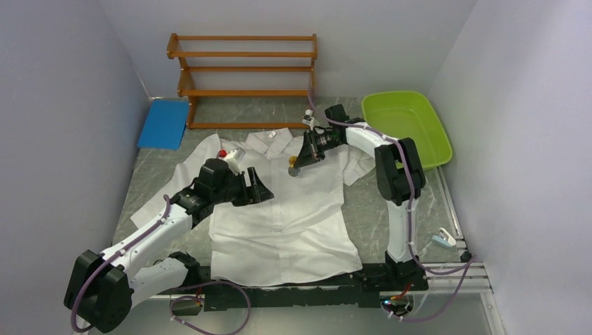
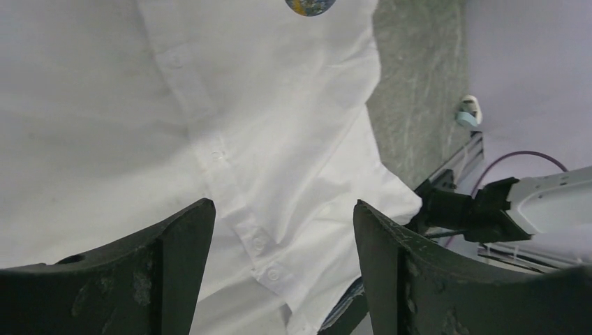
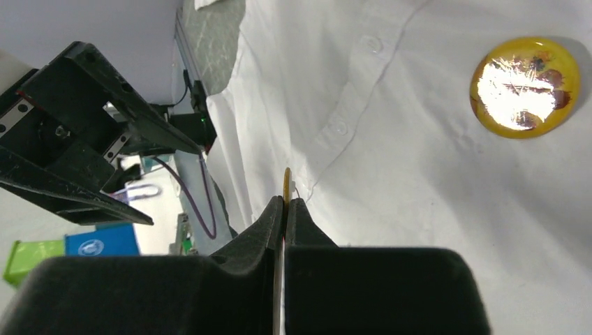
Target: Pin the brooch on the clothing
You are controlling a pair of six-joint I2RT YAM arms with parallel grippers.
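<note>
A white buttoned shirt (image 1: 279, 230) lies spread on the grey table. The round yellow brooch (image 3: 525, 86) rests on the cloth right of the button placket in the right wrist view, partly covered by glare; whether it is pinned cannot be told. My left gripper (image 1: 254, 187) stands open over the middle left of the shirt, nothing between its fingers. My right gripper (image 1: 301, 159) is shut above the shirt by the brooch, with no brooch between its fingertips.
A wooden rack (image 1: 244, 93) stands at the back, a blue board (image 1: 162, 124) at back left, a green tray (image 1: 406, 105) at back right. A small stapler-like item (image 1: 445, 237) lies at front right.
</note>
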